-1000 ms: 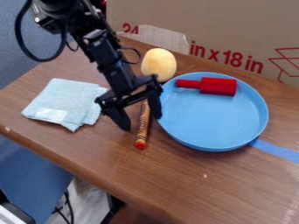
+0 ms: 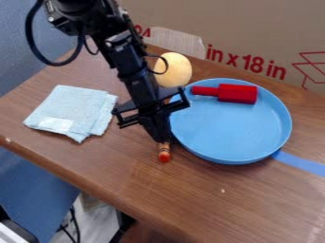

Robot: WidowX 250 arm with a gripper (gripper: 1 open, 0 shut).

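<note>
My black gripper (image 2: 158,123) is low over the table, directly above a thin brown stick with a red end (image 2: 164,155), which it mostly covers; whether the fingers are open or shut on it I cannot tell. Just to the right lies a round blue plate (image 2: 241,133) holding a red object with a narrow handle (image 2: 235,93) near its back rim. A folded light-blue cloth (image 2: 70,112) lies on the left of the wooden table.
A pale yellow oval object (image 2: 176,68) sits behind the plate, near a cardboard box (image 2: 254,38). The front of the table (image 2: 216,204) is bare. Blue tape (image 2: 305,166) runs right of the plate.
My gripper has shifted and turned, now covering more of the stick from above. The cloth and plate look unmoved.
</note>
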